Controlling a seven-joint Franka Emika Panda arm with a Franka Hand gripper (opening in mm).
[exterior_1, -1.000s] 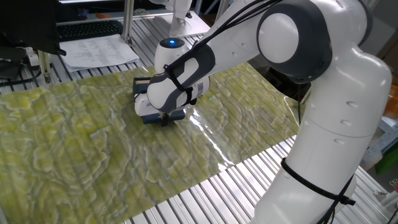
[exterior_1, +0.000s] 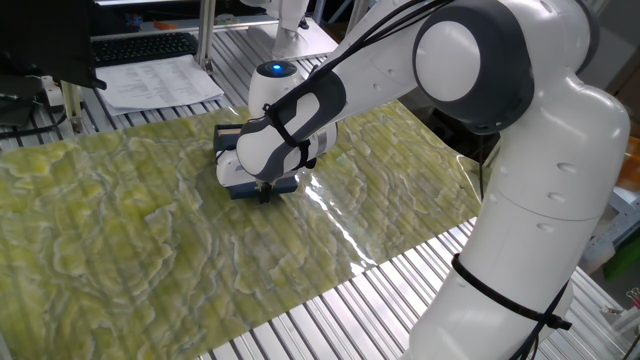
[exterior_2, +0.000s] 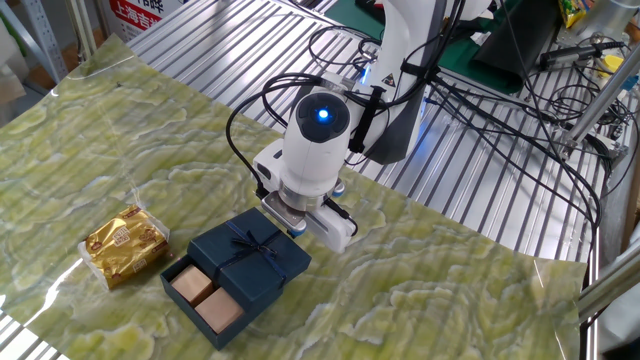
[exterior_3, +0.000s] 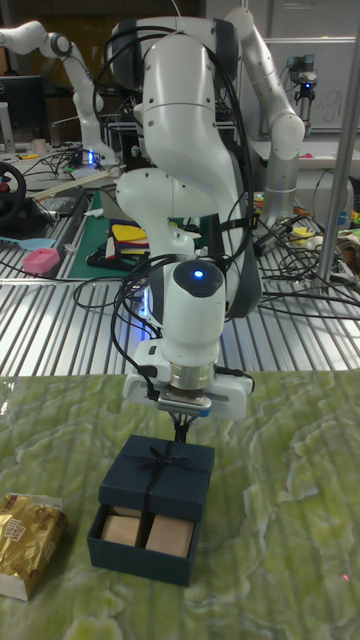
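A dark blue gift box (exterior_3: 138, 561) stands on the green marbled mat, its ribboned lid (exterior_3: 126, 466) resting askew and pushed toward the robot's side. Two beige blocks, one on the left (exterior_2: 192, 285) and one on the right (exterior_2: 220, 310), show in the uncovered front part. My gripper (exterior_3: 182, 431) points down at the lid's robot-side edge, its dark fingers close together at the middle of the hand. Nothing shows between them. In exterior view 1 the fingertips (exterior_1: 265, 192) are against or just beside that edge; whether they touch cannot be told.
A gold foil package (exterior_2: 125, 247) lies beside the box's open end. The mat (exterior_2: 440, 300) is clear on the other side of the box. Papers (exterior_1: 160, 84) and a keyboard (exterior_1: 140, 47) lie beyond the mat, and loose cables cross the slatted table behind the arm.
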